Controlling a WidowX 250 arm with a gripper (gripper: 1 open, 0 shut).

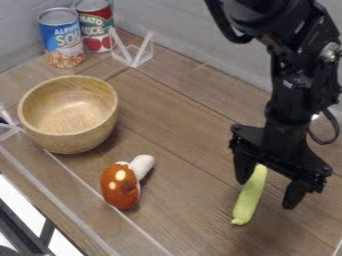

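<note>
A long pale green object (247, 200) lies on the wooden table at the lower right. My black gripper (267, 183) is lowered over its upper end, fingers apart on either side, open. Whether the fingers touch it I cannot tell. Left of centre lies a toy mushroom (120, 186) with an orange, spotted cap and a white stem.
A wooden bowl (68, 127) sits on the left. Two cans, one blue (63, 38) and one red (96, 25), stand at the back left beside clear plastic pieces. The middle of the table (174, 115) is clear, with a wall behind.
</note>
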